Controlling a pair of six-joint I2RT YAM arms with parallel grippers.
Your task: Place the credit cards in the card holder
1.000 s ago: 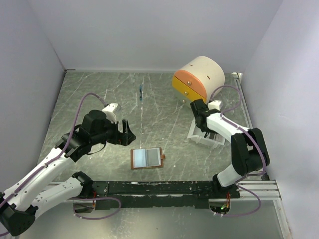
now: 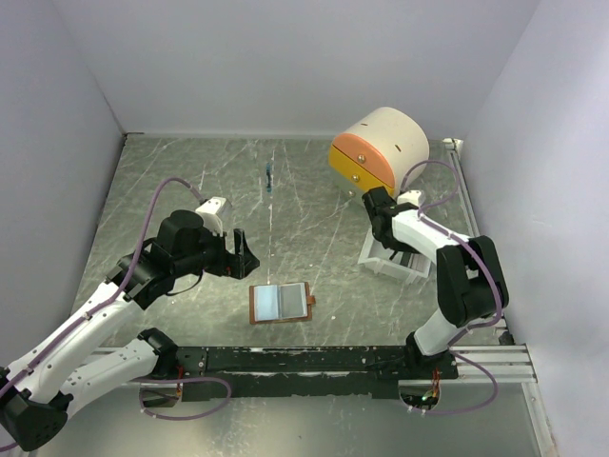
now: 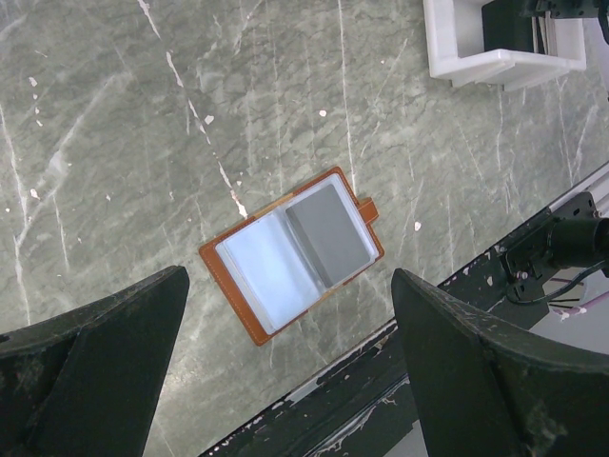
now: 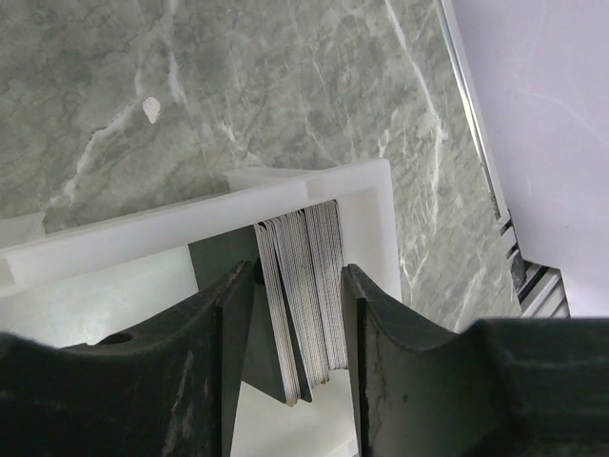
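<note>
The brown card holder point(image 2: 281, 302) lies spread open on the table, its clear sleeves point(image 3: 276, 271) facing up. My left gripper point(image 2: 249, 254) is open and empty above the table, just behind the holder. At the right, a white tray point(image 2: 379, 266) holds a row of cards point(image 4: 304, 286) standing on edge against one end, seen as thin pale and dark edges. A dark card face point(image 4: 225, 257) shows on their near side. My right gripper reaches into the tray, its fingers parted on either side of the cards; whether they touch any is unclear.
A drum-shaped cabinet point(image 2: 400, 133) with orange and yellow drawers stands behind the tray, close to my right arm. A small blue item point(image 2: 269, 178) lies far back. The middle of the table is clear. A wall point(image 2: 538, 190) rises at the right.
My right arm has shifted slightly at the tray, its elbow moving a little to the left. The left arm, card holder and tray stay in place.
</note>
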